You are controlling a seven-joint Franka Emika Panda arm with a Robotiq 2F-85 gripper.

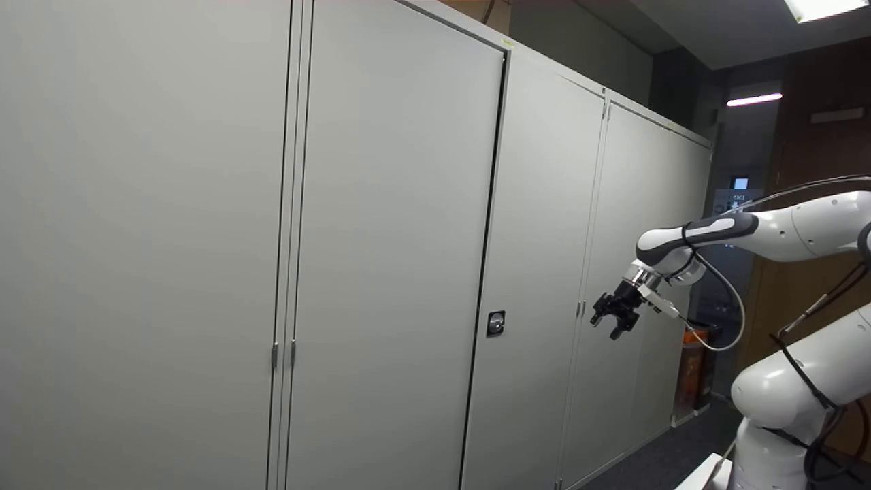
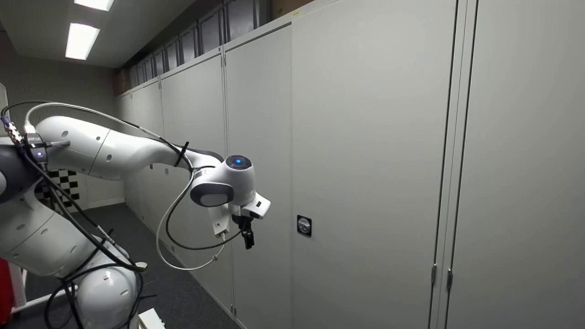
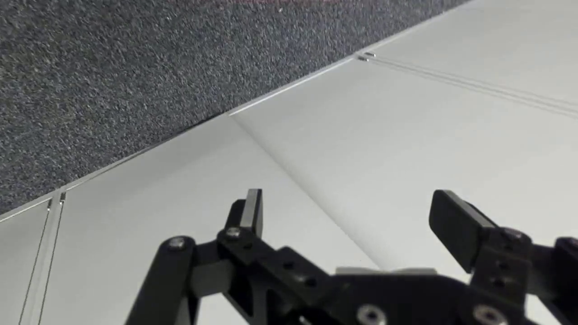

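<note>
A tall pale-grey cabinet door [image 1: 392, 245] is closed against its neighbour [image 2: 260, 137], with a thin dark seam between them in exterior view 1. A small round handle on a black plate [image 1: 496, 323] sits beside that seam; exterior view 2 also shows the handle [image 2: 304, 225]. My gripper [image 1: 608, 327] hangs in front of the cabinets, to the right of the handle in exterior view 1 and apart from it. In the wrist view my gripper is open, its two fingers wide apart with nothing between them. The handle is out of the wrist view.
Dark carpet [image 3: 135, 81] runs along the cabinets' foot. Thin vertical hinges [image 1: 292, 352] mark the other door edges. An orange bin [image 1: 691, 367] stands by the far cabinet end. A loose cable [image 2: 164, 241] loops below the wrist.
</note>
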